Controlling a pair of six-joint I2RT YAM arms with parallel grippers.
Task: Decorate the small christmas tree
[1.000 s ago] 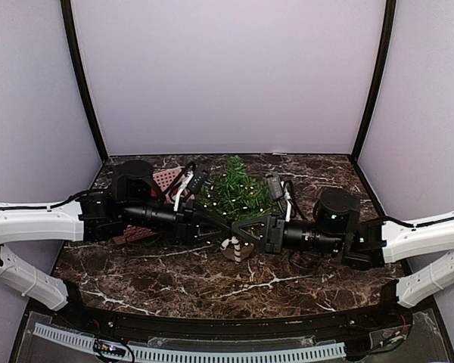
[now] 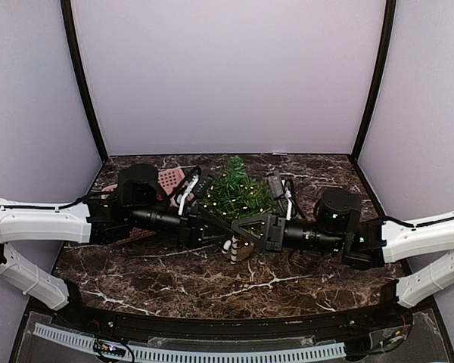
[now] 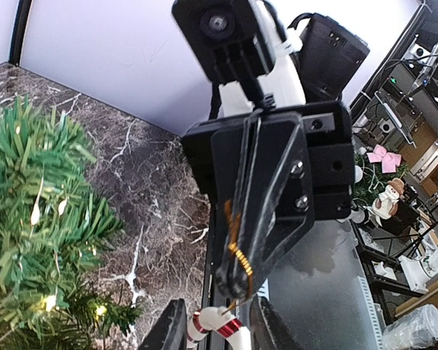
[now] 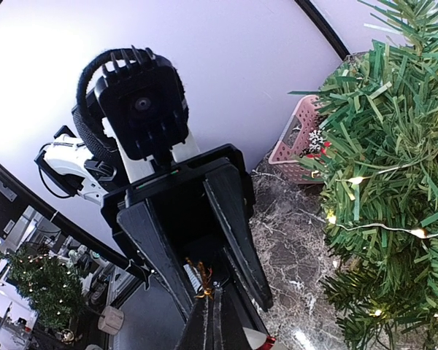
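Note:
A red-and-white striped candy cane [image 3: 233, 332] with a gold cord hangs where the two grippers meet, in front of the lit christmas tree [image 2: 234, 189]. My right gripper [image 2: 238, 227] is shut on the gold cord, which pokes up from between its fingertips in the right wrist view. My left gripper is part open, its fingertips either side of the candy cane's top in its wrist view; whether they touch it I cannot tell.
A pink basket [image 4: 296, 146] with ornaments stands at the back left, partly behind the left arm. The marble table is clear in front. Walls enclose the back and sides.
My left gripper has shifted slightly rightward and down in the top view, and the dangling candy cane has moved a little. The right arm stays in place.

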